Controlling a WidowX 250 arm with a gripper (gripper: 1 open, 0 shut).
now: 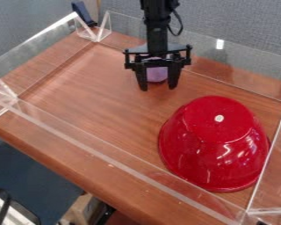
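My black gripper (pixel 157 77) is lowered over the back middle of the wooden table, its two fingers spread around the front of a small purple object (pixel 158 72), which is partly hidden behind it. Whether the fingers touch it cannot be told. A large red upturned bowl (pixel 211 148) rests on the table at the front right.
Clear plastic walls (pixel 256 83) edge the wooden table (pixel 78 105). The left and middle of the tabletop are bare. Cables and a small block (pixel 80 211) lie off the table at the lower left.
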